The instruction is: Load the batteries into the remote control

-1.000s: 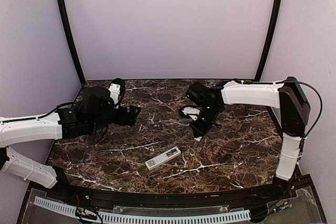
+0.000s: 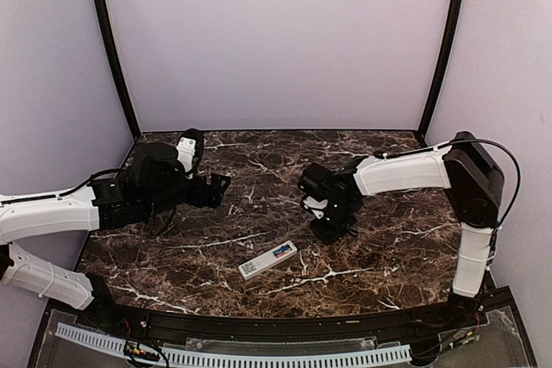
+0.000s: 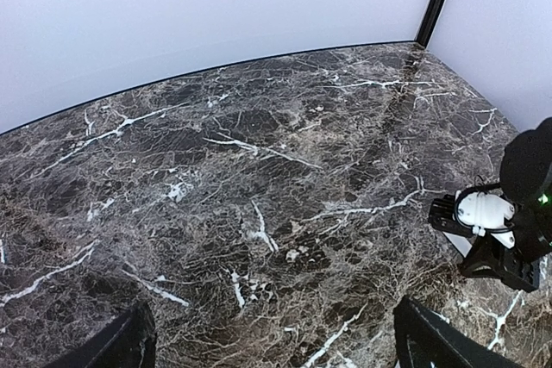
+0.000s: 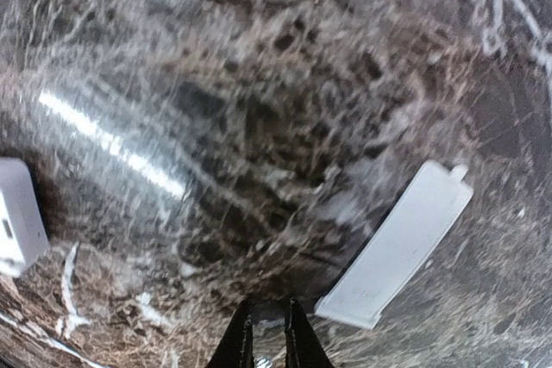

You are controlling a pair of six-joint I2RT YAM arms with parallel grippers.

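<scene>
The white remote control [image 2: 254, 266] lies slanted on the table with its back up, blue and red batteries [image 2: 282, 251] showing in its compartment. Its white end [image 4: 19, 217] enters the right wrist view at the left. A loose white battery cover [image 4: 392, 243] rests flat on the table. My right gripper is low beside the cover's near end, its fingertips slightly parted with nothing between them. From above, the right gripper [image 2: 333, 232] hides the cover. My left gripper hangs open and empty, well left of the remote.
Dark marbled table [image 2: 259, 161] is bare behind the remote and between the arms. A slotted white rail [image 2: 285, 358] runs along the front edge. Pale walls close in the back and sides.
The right gripper has come forward over the cover. The left arm and the remote have stayed still.
</scene>
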